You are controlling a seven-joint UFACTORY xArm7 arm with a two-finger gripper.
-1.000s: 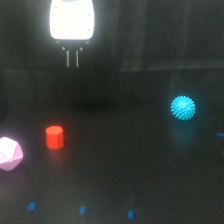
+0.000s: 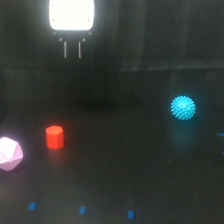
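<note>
Near the top left of the camera view hangs my gripper [image 2: 72,55], below the bright white body of the arm. Its two thin fingers stand apart, and only dark background shows between them. A red, six-sided block [image 2: 55,137] rests on the dark surface, lower in the picture than the gripper. At the left edge lies a pink and white faceted ball [image 2: 10,153], partly cut off by the frame. Over on the right sits a light-blue spiky ball [image 2: 183,107]. None of these touches the gripper.
The dark tabletop [image 2: 120,165] is bare between the red block and the blue ball. Several small flat blue marks lie on it, among them a left mark [image 2: 31,206] and a middle mark [image 2: 82,210] along the bottom.
The gripper has shifted slightly upward in the picture, and its fingers stand wider apart than before. The block and both balls have stayed in place.
</note>
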